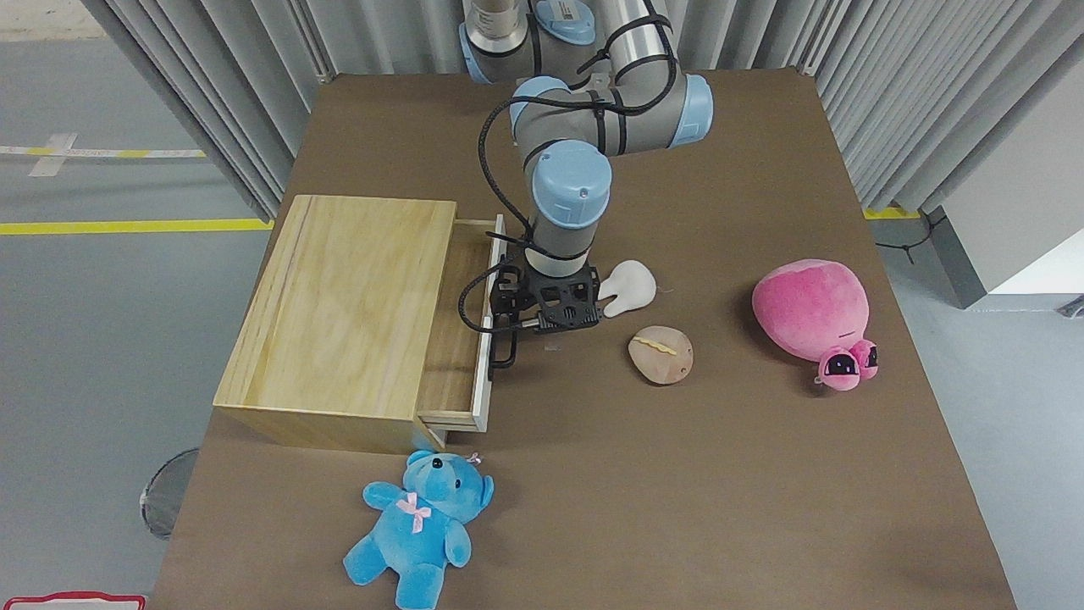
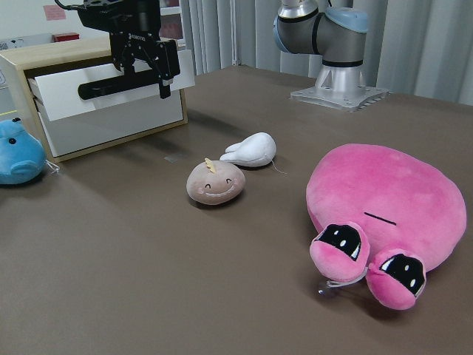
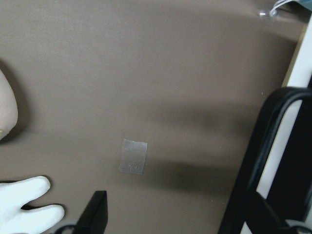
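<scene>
My gripper is at the white front of a drawer in a light wooden cabinet, over the black bar handle. The drawer stands partly pulled out to the right, showing its bare wooden inside in the front view. In the wrist view the long black handle runs along the drawer's white edge at the right, beside the gripper's dark fingertips at the bottom. Whether these are closed on the handle I cannot tell.
A white plush and a beige round plush lie right of the drawer, a pink plush farther right. A blue bear lies in front of the cabinet. The table's right foreground is clear.
</scene>
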